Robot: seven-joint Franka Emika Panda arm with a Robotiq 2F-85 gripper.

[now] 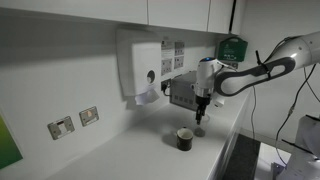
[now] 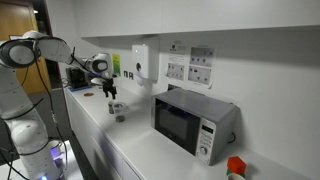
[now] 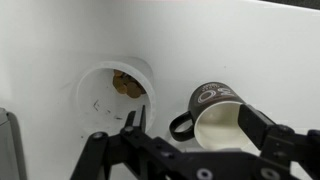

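Observation:
In the wrist view, a black mug (image 3: 212, 96) with white lettering and a pale inside lies partly beneath my gripper, its handle toward the left finger. To its left is a round, pale, see-through container (image 3: 90, 112) with a few brown pieces at the bottom. My fingers stand apart with nothing held between them. Exterior view 1 has the dark mug (image 1: 184, 142) on the counter, and my gripper (image 1: 199, 118) points down just right of it, above the container. The lower part of the mug is hidden in the wrist view.
A microwave (image 2: 188, 125) stands on the counter, with a red object (image 2: 236, 165) at the far right. The wall dispenser (image 1: 139, 62) hangs above the counter's back. Left of the mug, the white counter (image 1: 105, 160) is bare.

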